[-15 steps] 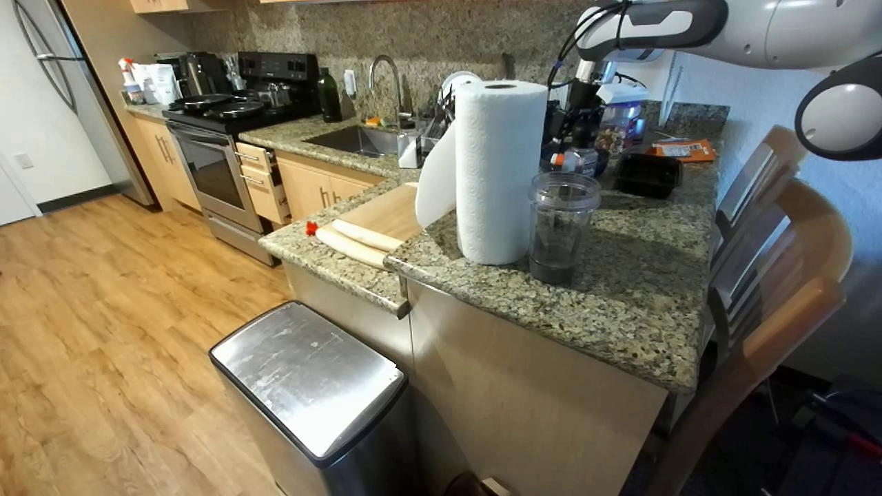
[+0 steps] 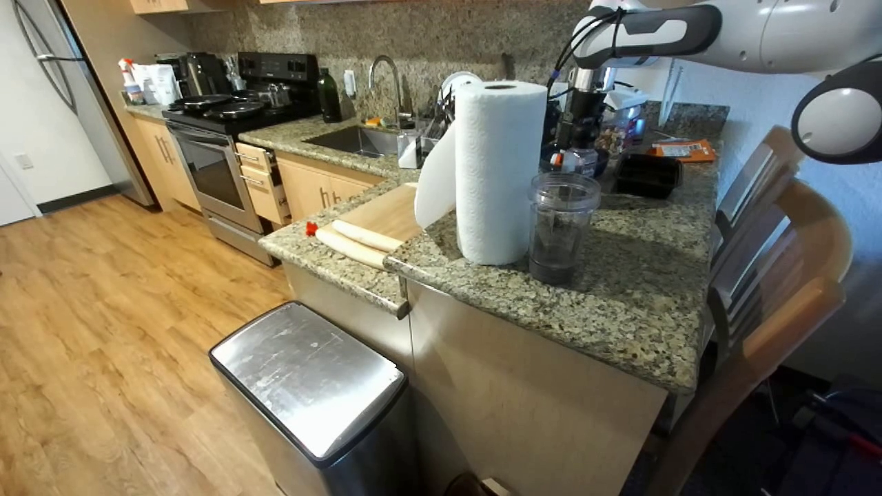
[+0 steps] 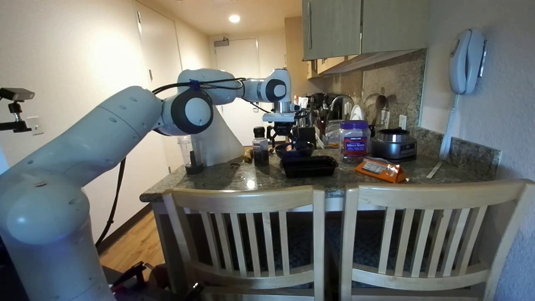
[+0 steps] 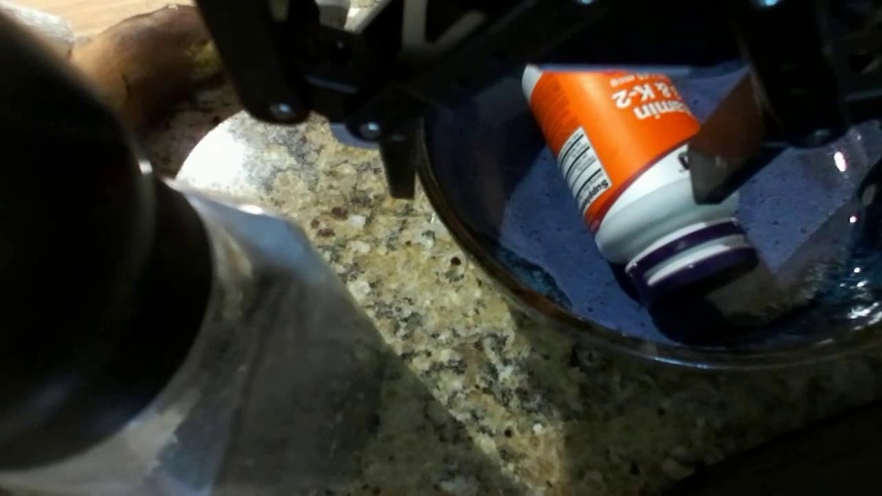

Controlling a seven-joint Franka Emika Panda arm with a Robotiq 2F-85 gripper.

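Note:
A white bottle (image 4: 653,198) with an orange label and purple cap lies on its side in a dark blue bowl (image 4: 537,240), seen in the wrist view. My gripper is open over the bowl, its fingers wide apart. One finger (image 4: 401,165) is over the bowl's left rim; the other overlaps the bottle's right side in this view, and whether it touches cannot be told. In exterior view 2 the gripper (image 3: 291,141) points down at the bowl (image 3: 296,149). Exterior view 1 hides much of it behind a seasoning bottle and clutter.
Close beside the bowl stands a black-capped seasoning bottle (image 3: 260,148). A black tray (image 3: 309,166), an orange packet (image 3: 381,169) and a purple-lidded jar (image 3: 354,140) are nearby. A paper towel roll (image 2: 500,173) and clear container (image 2: 562,227) occupy the counter's near end.
The arm's wrist has shifted slightly, and the gripper hangs more upright than before in exterior view 1. The counter objects have stayed in place.

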